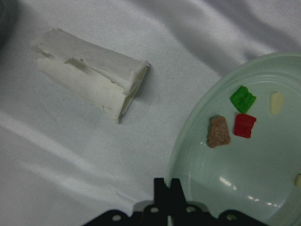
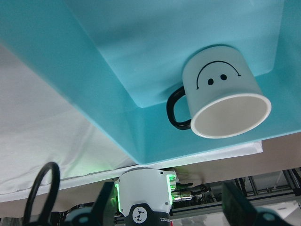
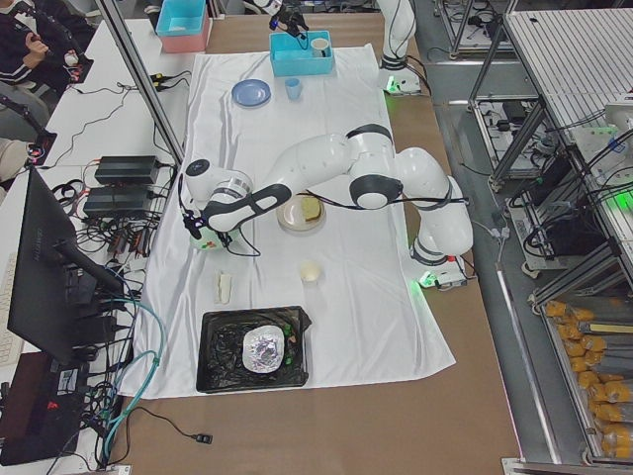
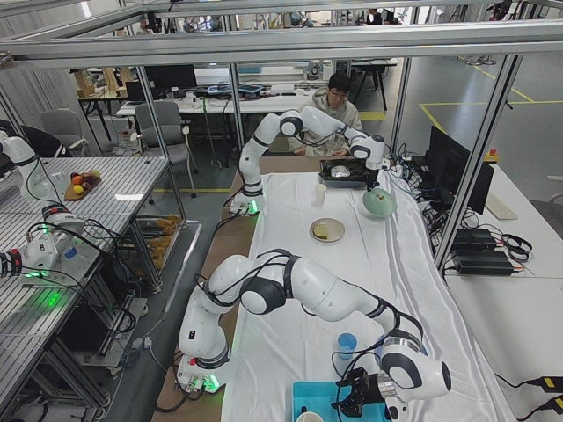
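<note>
My left gripper is shut at the near rim of a pale green plate (image 1: 244,174), which holds small red, green, brown and cream pieces; whether it pinches the rim is unclear. A folded white paper wrapper (image 1: 91,75) lies beside the plate. In the right wrist view my right gripper is open above a blue bin (image 2: 117,42) with a white smiley mug (image 2: 221,80) standing upright inside, black handle to the left.
A black tray (image 3: 208,351) with a foil dish stands at the near end. A beige plate (image 3: 297,224) with food, a pale cup (image 3: 310,270), a blue plate (image 3: 250,92) and a blue cup (image 3: 293,87) stand on the white cloth.
</note>
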